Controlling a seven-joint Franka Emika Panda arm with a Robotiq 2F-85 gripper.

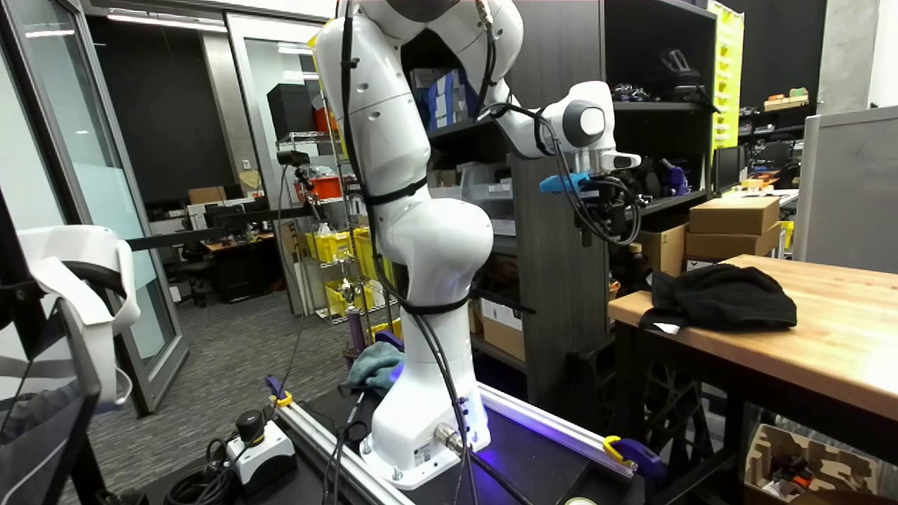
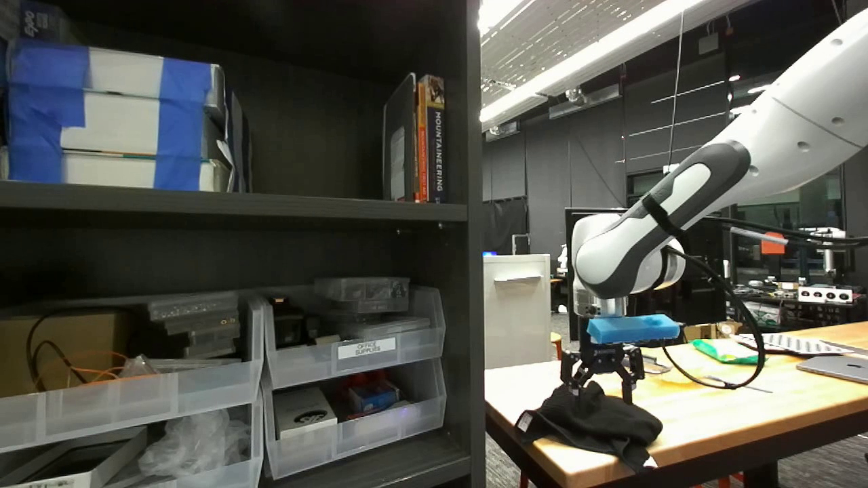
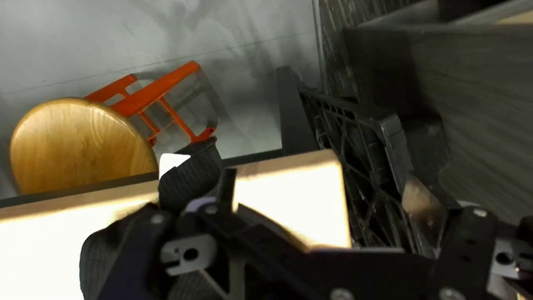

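My gripper hangs pointing down from the arm, its two black fingers spread wide with nothing between them. In exterior view 2 it lines up with a crumpled black cloth on the wooden table. From exterior view 1, the gripper is beside the shelf, left of the table and higher than the cloth, clearly apart from it. The wrist view shows part of the dark cloth over the table edge, partly hidden behind a finger. A white tag sticks out from the cloth.
A tall dark shelf with clear bins stands close to the arm. The wooden table has bare room beyond the cloth. A round stool and black crate are below.
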